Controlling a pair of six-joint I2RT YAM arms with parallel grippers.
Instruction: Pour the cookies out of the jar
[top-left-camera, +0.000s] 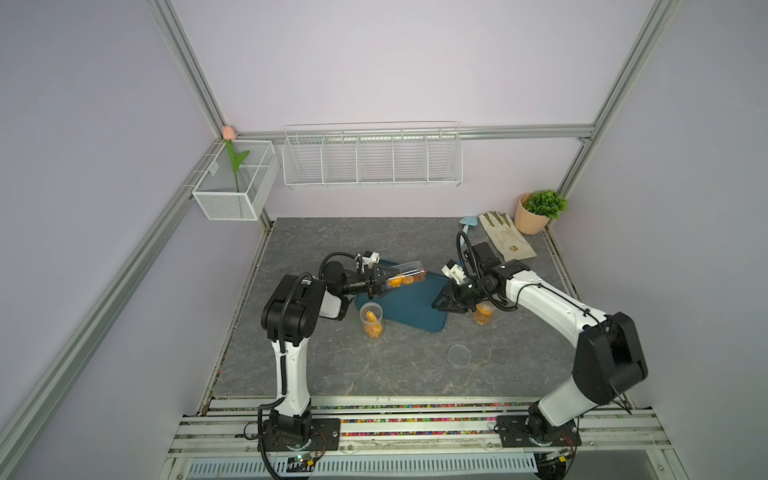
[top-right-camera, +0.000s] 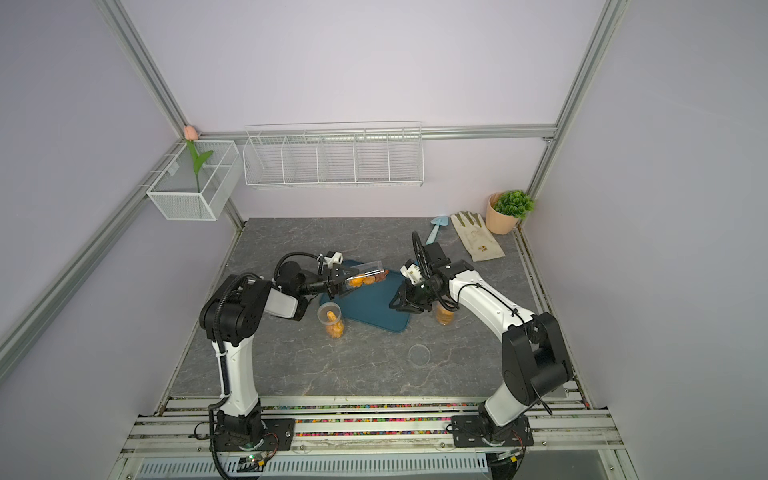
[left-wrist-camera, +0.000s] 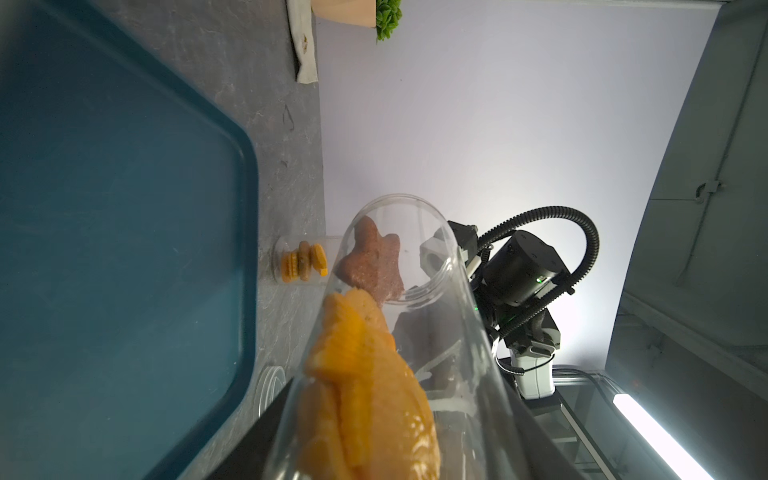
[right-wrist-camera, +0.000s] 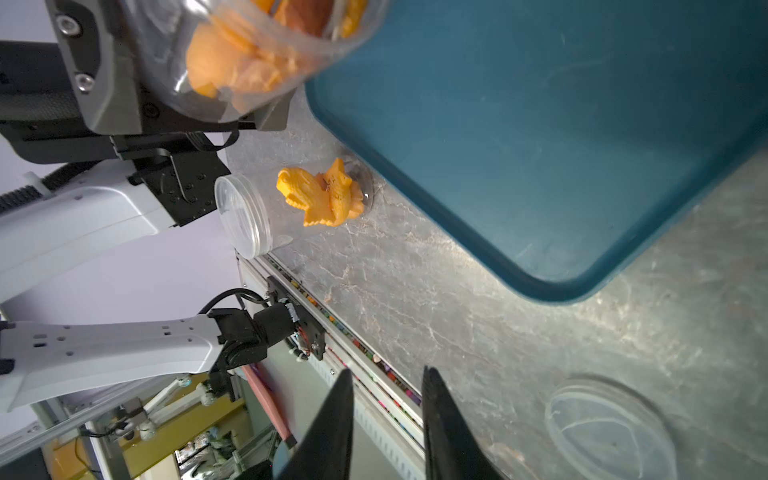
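Note:
My left gripper (top-left-camera: 373, 280) is shut on a clear jar (top-left-camera: 404, 274) of orange and brown cookies, held tilted nearly horizontal over the blue tray (top-left-camera: 416, 312); in the left wrist view a brown star cookie (left-wrist-camera: 368, 260) lies near its round end. My right gripper hangs right of that jar over the tray's right side, its dark fingers apart with nothing between them. A second cookie jar (top-left-camera: 372, 324) stands at the tray's front left, a third (top-left-camera: 483, 316) to the right, partly behind the right arm.
A clear lid (top-left-camera: 458, 355) lies on the front counter. A blue scoop (top-left-camera: 468, 224), a glove (top-left-camera: 505, 237) and a potted plant (top-left-camera: 531, 217) are at the back right. Wire baskets (top-left-camera: 372, 160) hang on the walls. The back left counter is clear.

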